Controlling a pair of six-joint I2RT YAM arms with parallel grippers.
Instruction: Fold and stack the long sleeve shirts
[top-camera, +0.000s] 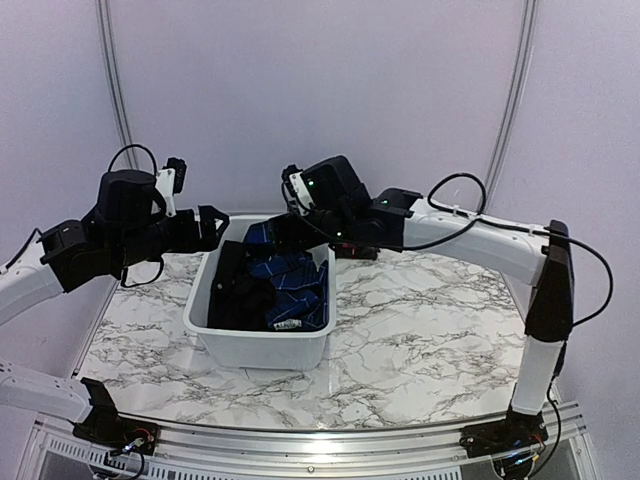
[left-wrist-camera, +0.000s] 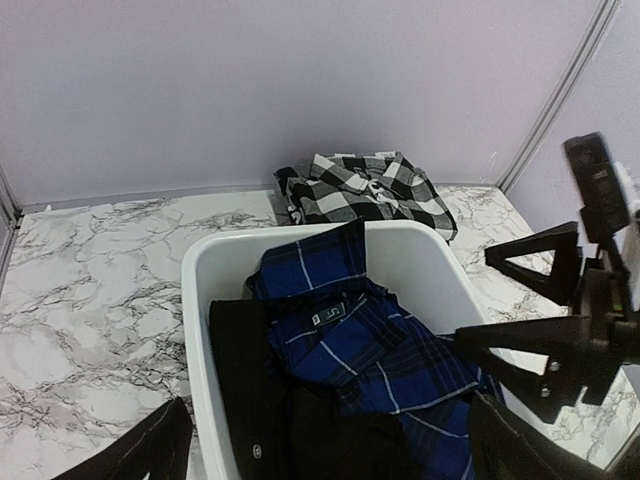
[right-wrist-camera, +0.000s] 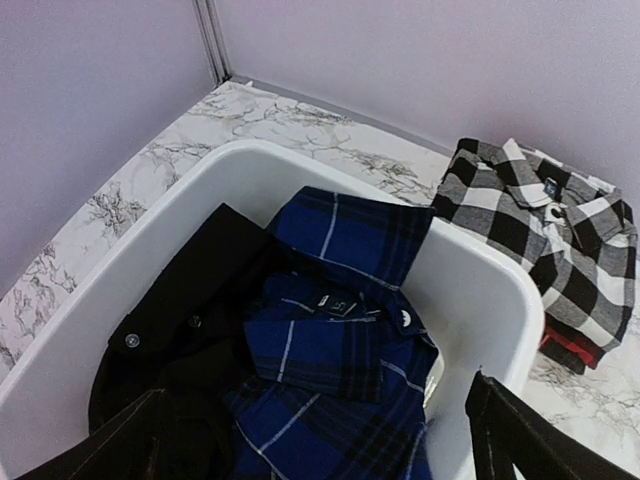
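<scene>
Inside the white bin lie a blue plaid shirt (left-wrist-camera: 345, 345) and a black shirt (left-wrist-camera: 240, 370), both crumpled, the black one along the left side. A corner of the blue shirt (right-wrist-camera: 350, 235) rests up against the bin's far wall. Behind the bin is a folded black-and-white checked shirt (right-wrist-camera: 545, 235), with a bit of red at its lower edge. My right gripper (top-camera: 280, 235) is open above the bin's far part, empty. At the bin's left rim my left gripper (top-camera: 212, 228) hangs open, nothing between its fingers. In the left wrist view the right gripper's fingers (left-wrist-camera: 535, 385) stand apart.
The white bin (top-camera: 260, 348) stands left of centre on the marble-patterned table (top-camera: 430, 340). To its right the tabletop is wide and clear. Pale walls (top-camera: 320, 100) close off the back and sides.
</scene>
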